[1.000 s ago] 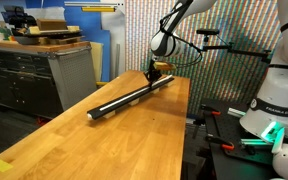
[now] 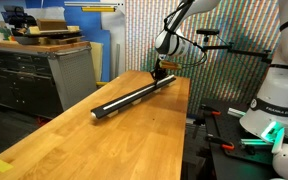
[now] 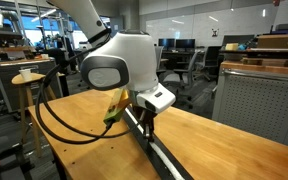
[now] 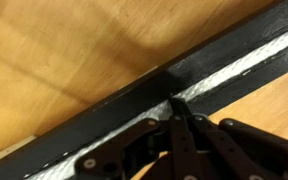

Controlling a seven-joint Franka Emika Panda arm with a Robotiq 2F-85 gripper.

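Note:
A long black bar with a pale strip along it lies across the wooden table. In the wrist view, the pale textured strip runs diagonally between the bar's black edges. My gripper is shut, its dark fingertips together at the strip; nothing shows between them. Whether the tips touch the strip or hover just over it, I cannot tell. From the first exterior view, the gripper is small and dark near the bar's far end. In the second exterior view, the white arm hides part of the bar.
The wooden table is bare in front of the bar. A grey cabinet stands behind the table's far edge. Another white arm part and dark mounting hardware occupy the right side. A stool stands at the left.
The arm has shifted a little to the right and toward the bar's far end. The bar has shifted slightly to the right, along with the gripper.

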